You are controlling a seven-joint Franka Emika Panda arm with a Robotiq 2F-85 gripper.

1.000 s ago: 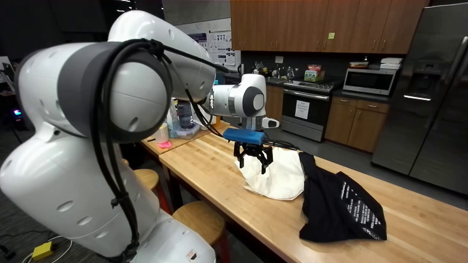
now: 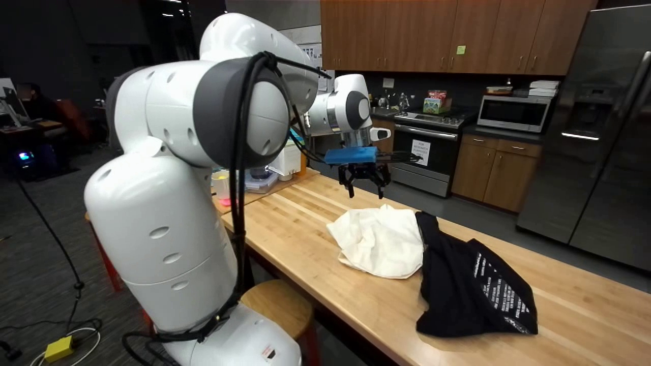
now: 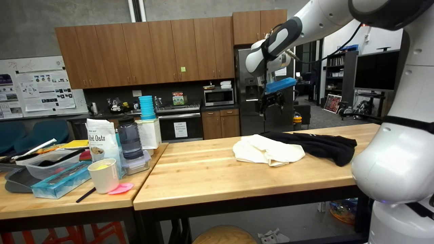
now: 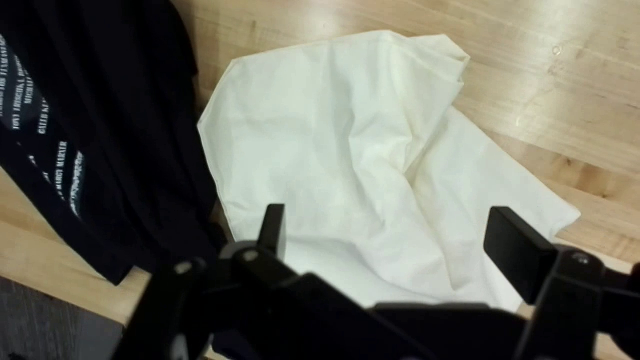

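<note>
A crumpled white cloth point(image 2: 383, 240) lies on the wooden table, one edge touching or nearly touching a black garment point(image 2: 473, 280) with white print. My gripper point(image 2: 364, 191) hangs in the air above the table near the white cloth, open and empty. Seen from the wrist, the cloth point(image 4: 336, 144) spreads below and between my parted fingers, and the black garment point(image 4: 114, 120) fills the left side. From the second exterior view, the gripper point(image 3: 270, 116) is well above the white cloth point(image 3: 266, 150).
Bare wood shows on the table point(image 3: 195, 179) left of the white cloth. An adjoining table holds a cup point(image 3: 103, 177), a dark bottle point(image 3: 131, 140), an oats bag point(image 3: 102, 142) and plastic bins. A round stool point(image 2: 284, 308) stands at the near edge.
My gripper has risen and moved away toward the far side, from in front of the white cloth to above it. The fingers remain open; both cloths lie where they were.
</note>
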